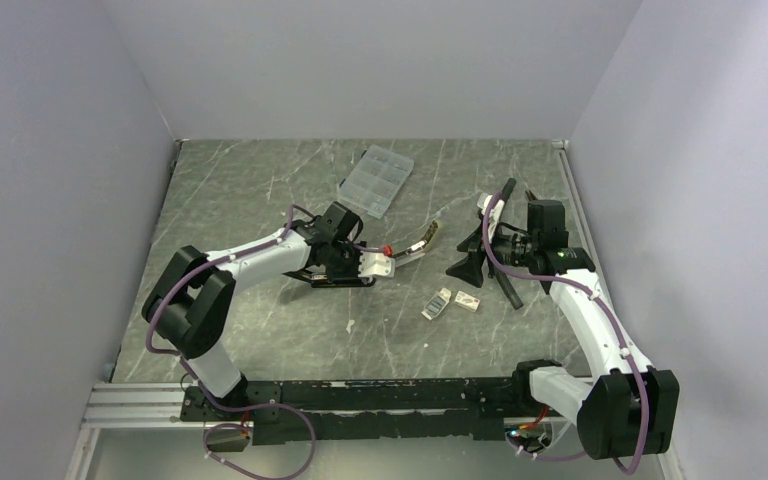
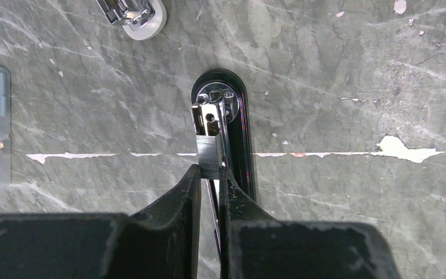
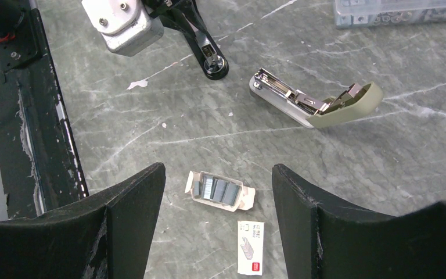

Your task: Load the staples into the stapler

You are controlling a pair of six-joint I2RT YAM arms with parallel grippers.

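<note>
In the left wrist view my left gripper has its fingertips along both sides of a grey staple strip [image 2: 209, 150], with no gap showing. This strip lies over or in the front of the silver rail [image 2: 212, 111] of a black stapler [image 2: 241, 128]; I cannot tell how deep it sits. A second, white and olive stapler [image 3: 290, 103] lies opened out in the right wrist view. My right gripper is open and empty, with an opened tray of staple strips [image 3: 220, 190] and a small white box [image 3: 251, 247] in view between its fingers.
A clear compartment case [image 1: 375, 180] stands toward the back of the table. Dark bars [image 1: 508, 290] lie under the right arm. The front middle of the marbled table [image 1: 360, 345] is mostly bare.
</note>
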